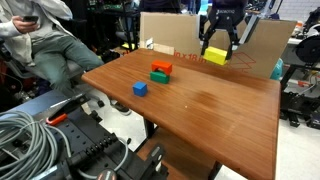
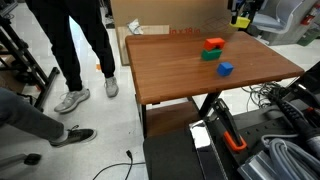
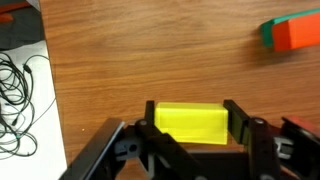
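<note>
My gripper (image 1: 217,48) is shut on a yellow block (image 1: 215,56) and holds it above the far part of the wooden table (image 1: 200,100). From the wrist the yellow block (image 3: 191,122) fills the space between the two fingers. A red block (image 1: 162,66) rests on a green block (image 1: 160,77) toward the table's left side. Nearer the front edge lies a blue block (image 1: 140,89) by itself. In exterior view 2 the red block (image 2: 214,44) again tops the green block (image 2: 211,55), with the blue block (image 2: 225,70) close by.
Cardboard panels (image 1: 175,33) stand along the far edge of the table. Bundled cables (image 1: 25,145) and dark equipment lie in front, off the table. A person (image 1: 45,40) sits at the left. The right half of the tabletop is clear.
</note>
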